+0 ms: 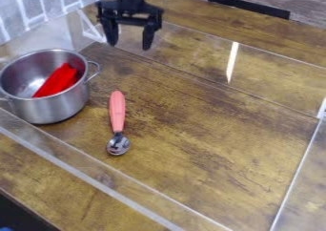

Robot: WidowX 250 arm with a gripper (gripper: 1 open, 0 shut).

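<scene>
My gripper [130, 36] hangs at the top of the camera view, its dark fingers spread apart, nothing seen between them. Below and to the left, a steel pot [45, 106] holds a red object [57, 80]. A scoop with a pink handle [117, 115] lies on the wooden table [216, 149] right of the pot, its metal head toward the near side.
Clear panel edges [232, 58] cross the table at the right and front. The middle and right of the table are otherwise bare. A dark area [274, 6] lies beyond the back edge at top right.
</scene>
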